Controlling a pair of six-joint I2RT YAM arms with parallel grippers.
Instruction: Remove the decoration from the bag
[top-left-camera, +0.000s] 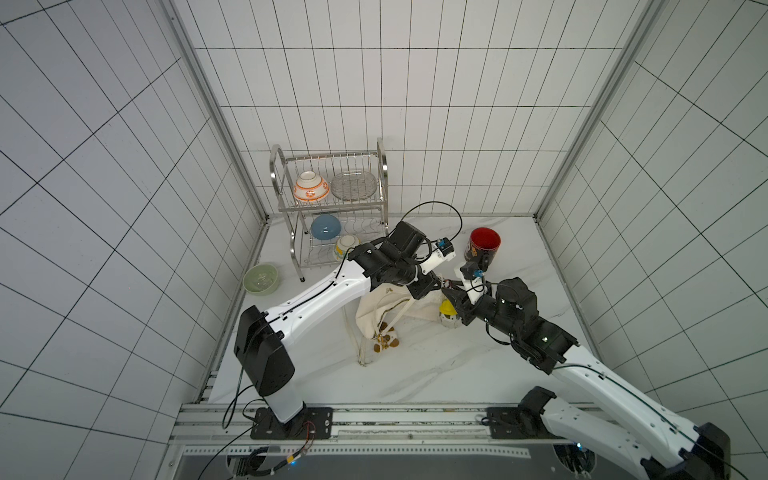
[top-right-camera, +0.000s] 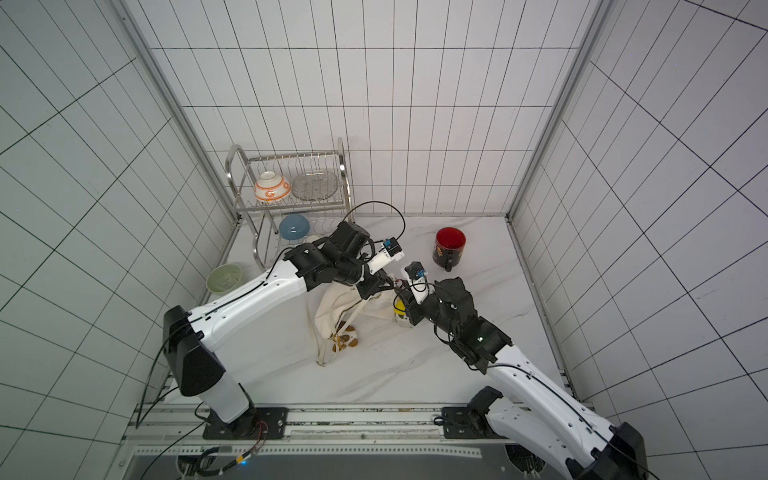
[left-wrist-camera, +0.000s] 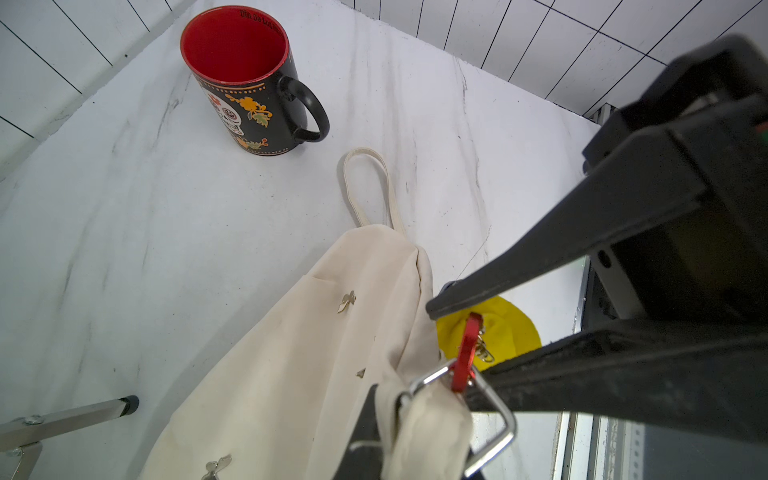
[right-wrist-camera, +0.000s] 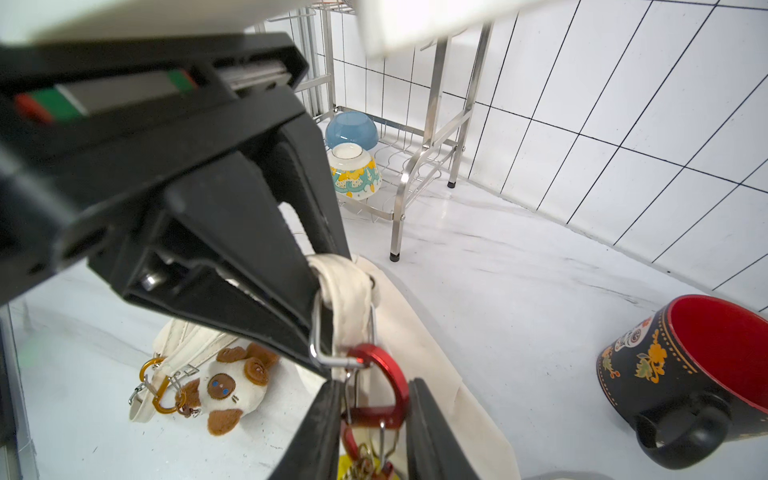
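The cream bag (left-wrist-camera: 296, 352) lies slumped on the counter in the left wrist view. My left gripper is shut on its strap (right-wrist-camera: 345, 296), just above a silver metal ring (left-wrist-camera: 504, 436). A red carabiner (right-wrist-camera: 392, 372) hooks through that ring. Below it hangs a decoration with a yellow top (left-wrist-camera: 512, 332), also visible under the right gripper in the top left view. My right gripper stands part open, its fingers (right-wrist-camera: 316, 436) on either side of the carabiner. A brown-and-white dog plush (right-wrist-camera: 232, 388) with gold clips lies by the bag's straps.
A black mug (top-left-camera: 483, 244) with a red inside stands at the back right. The metal dish rack (top-left-camera: 328, 204) with bowls is at the back left, a green bowl (top-left-camera: 261, 279) beside it. The front counter is clear.
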